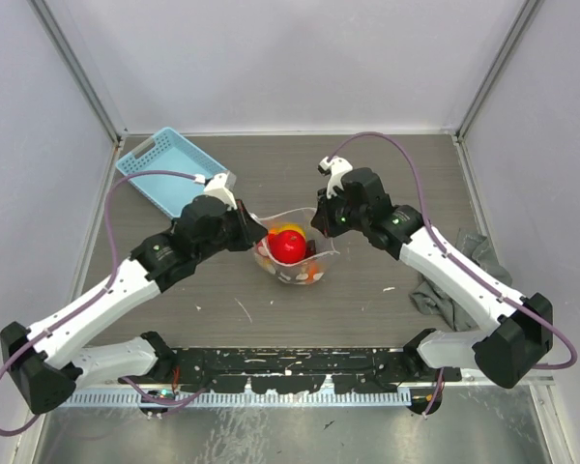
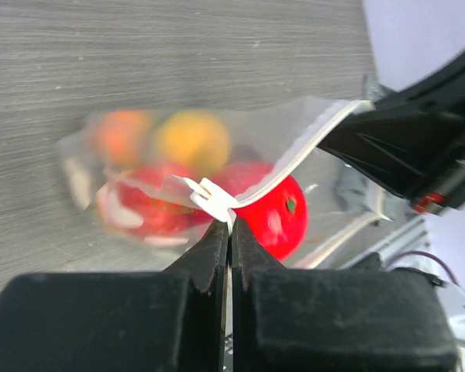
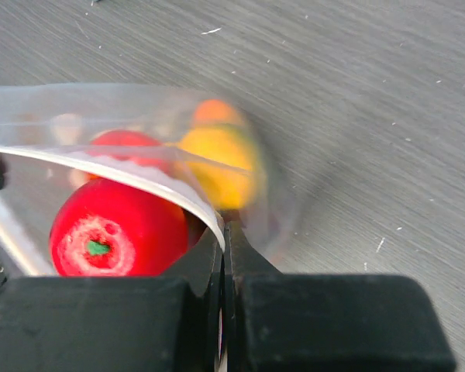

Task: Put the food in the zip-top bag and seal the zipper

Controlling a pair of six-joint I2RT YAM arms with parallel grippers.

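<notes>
The clear zip top bag (image 1: 295,275) hangs with its mouth spread between my two grippers. Inside it are a red tomato-like food (image 1: 289,247), a yellow one (image 3: 217,164), an orange one (image 2: 122,136) and another red piece. My left gripper is shut on the bag's rim at the left, a white bit of film showing at its fingertips. At the opposite side my right gripper is shut on the zipper edge (image 3: 159,182), which runs into its fingertips. The zipper stands apart in the middle, so the food shows through the opening.
An empty light blue basket (image 1: 177,215) stands at the back left. Grey cloth (image 1: 454,290) lies crumpled at the right. Bare table surrounds the bag in front and behind.
</notes>
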